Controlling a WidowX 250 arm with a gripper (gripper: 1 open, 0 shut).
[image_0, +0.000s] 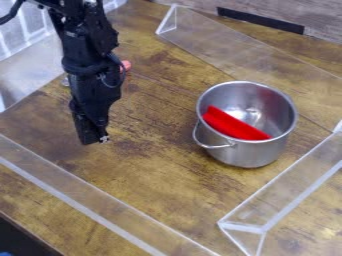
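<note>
My black gripper (91, 132) hangs low over the wooden table at the left of the camera view, shut, with nothing visible between its fingers. Behind the arm, a small pink-red object (123, 67) is partly hidden. To the right, a steel pot (243, 150) with a wire handle stands on the table, a long red object (233, 125) lying inside it.
Clear plastic barriers (281, 190) border the table at the right, back, left and front. The middle of the wooden table (167, 180) is bare, as is its back part.
</note>
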